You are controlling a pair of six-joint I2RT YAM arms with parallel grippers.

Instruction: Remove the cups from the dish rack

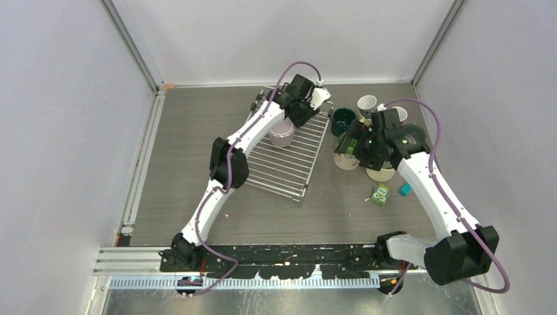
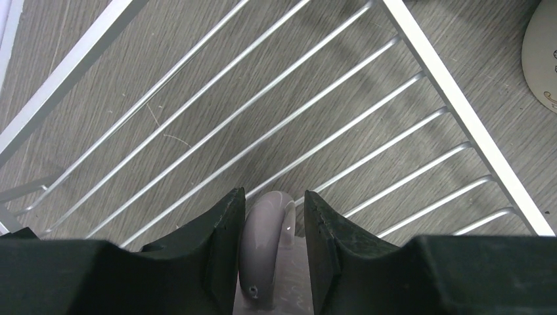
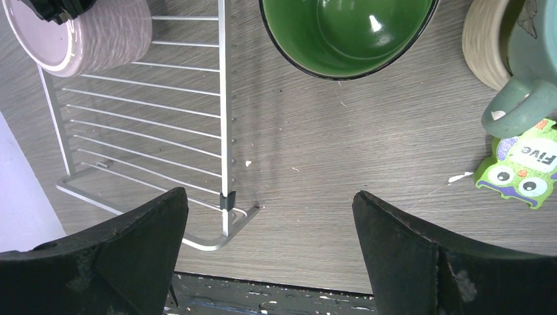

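Note:
The pale pink cup (image 1: 282, 135) stands on the wire dish rack (image 1: 286, 180). In the left wrist view its handle (image 2: 257, 252) stands between the fingers of my left gripper, which is still partly open, with a gap on the handle's right side. Whether a finger touches the handle, I cannot tell. The right wrist view shows the same cup (image 3: 115, 41) standing upside down with a dark part of the left gripper over it. My right gripper is wide open and empty, hovering over the cups right of the rack.
Right of the rack stand a dark green cup (image 1: 343, 121), a patterned white cup (image 1: 367, 104) and several others, partly hidden under the right arm. A green owl toy (image 1: 379, 194) and a blue block (image 1: 405, 189) lie nearer the front. Left of the rack, the table is clear.

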